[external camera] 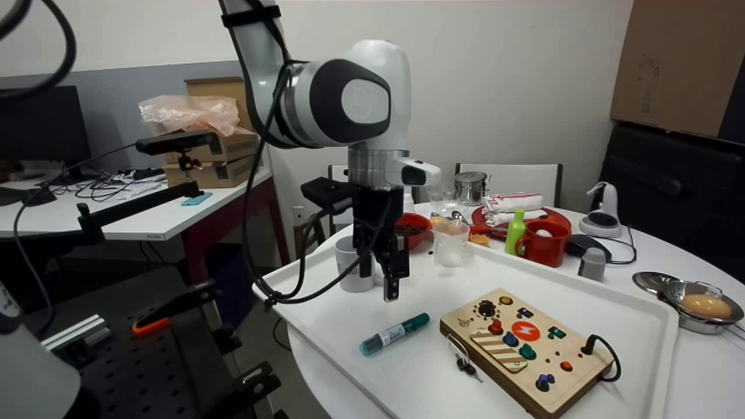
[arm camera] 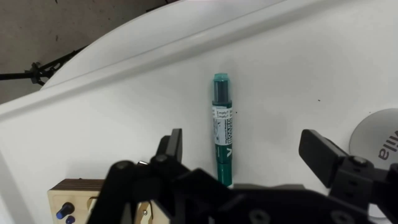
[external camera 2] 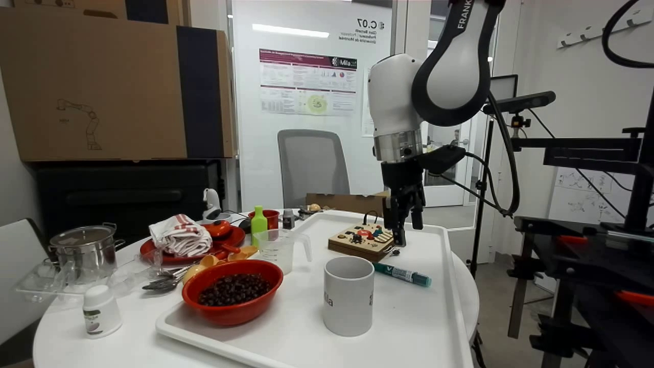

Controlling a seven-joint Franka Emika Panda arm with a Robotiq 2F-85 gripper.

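My gripper is open, its two fingers wide apart with nothing held. In the wrist view a green board marker [arm camera: 223,128] lies on the white tray between and beyond the fingertips, its clear-capped end pointing away. Seen from exterior view 1, the gripper [external camera: 393,283] hangs above the tray, higher than the marker [external camera: 395,333] and in front of the grey-white mug [external camera: 346,259], which it partly hides. Exterior view 2 shows the mug [external camera 2: 348,297] upright, with the marker [external camera 2: 401,274] lying behind it and to its right.
A wooden switch board [external camera: 531,349] with knobs and a small key sits on the tray [external camera: 412,380] beside the marker. At the tray's far side stand a red bowl [external camera 2: 236,291] of dark beans and a clear measuring cup [external camera 2: 276,248]. Bare tray surrounds the marker.
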